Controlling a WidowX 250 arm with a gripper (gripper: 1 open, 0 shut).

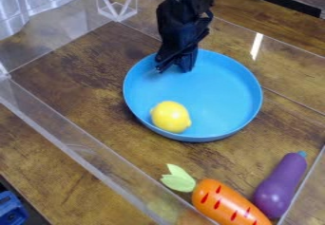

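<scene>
A black gripper (178, 56) reaches down from the top onto the back rim of a round blue plate (216, 94); its fingertips are dark and small, with nothing visible between them, and it looks shut. A yellow lemon-like toy (170, 116) sits on the front left part of the plate.
A toy carrot (227, 201) and a purple eggplant (282, 181) lie at the bottom right. Clear plastic edges run along the left and bottom left, with a blue object (10, 208) in the lower left corner. The wooden surface left of the plate is bare.
</scene>
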